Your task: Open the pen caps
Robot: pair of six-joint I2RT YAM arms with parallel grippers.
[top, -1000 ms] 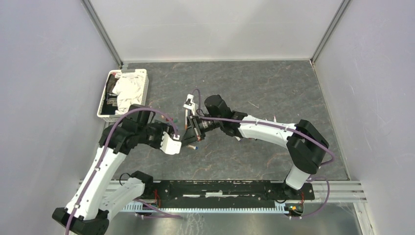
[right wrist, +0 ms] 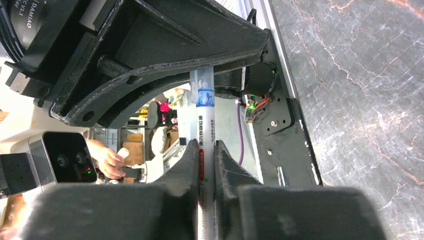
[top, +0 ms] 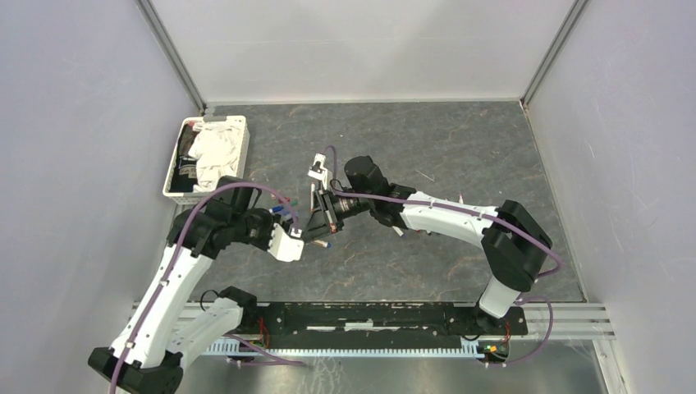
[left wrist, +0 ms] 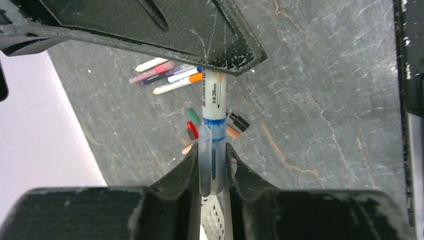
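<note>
A white pen [left wrist: 214,95] with a clear, blue-banded cap [left wrist: 205,160] spans the space between my two grippers. Both sides of the cap are pressed by my left gripper, which is shut on it. In the right wrist view, the fingers of my right gripper lie against the barrel [right wrist: 206,127] with no gap showing. The cap still covers the pen's end there, its far part hidden by a black finger of the left gripper. From the top, the grippers meet left of centre, and the pen between them is hard to make out.
In the left wrist view several pens [left wrist: 167,75] lie on the grey table, close to loose caps: green [left wrist: 193,116], red [left wrist: 191,130] and black [left wrist: 239,122]. A white basket [top: 244,146] holding cloth stands at the back left. The table's right half is mostly clear.
Compared with about a second ago, both arms have shifted slightly. The position nearly matches that of one second ago.
</note>
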